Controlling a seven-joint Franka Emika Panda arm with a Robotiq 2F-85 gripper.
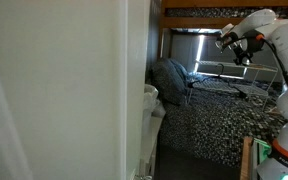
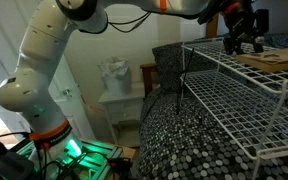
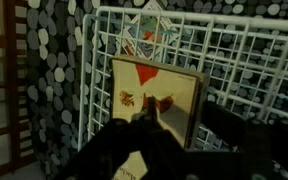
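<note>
On the white wire rack [image 3: 99,60] lies a flat, tan board or thin box [image 3: 144,90] with a red patch and leaf-like prints. In exterior view 2, the same tan piece [image 2: 274,61] rests on the rack's top shelf. My gripper [image 2: 242,46] points down over that shelf, close to the board's left end. From the wrist, the dark gripper covers part of the board's lower right area, and a gap shows between its fingers. I see nothing held there. Any contact with the board cannot be judged.
Another colourful printed piece [image 3: 152,25] lies near the rack's edge. A white bin [image 2: 121,80] stands by the far wall. Lower wire shelves and the rack's posts lie beneath the arm. Dark pebble-patterned bedding is clear beside the rack.
</note>
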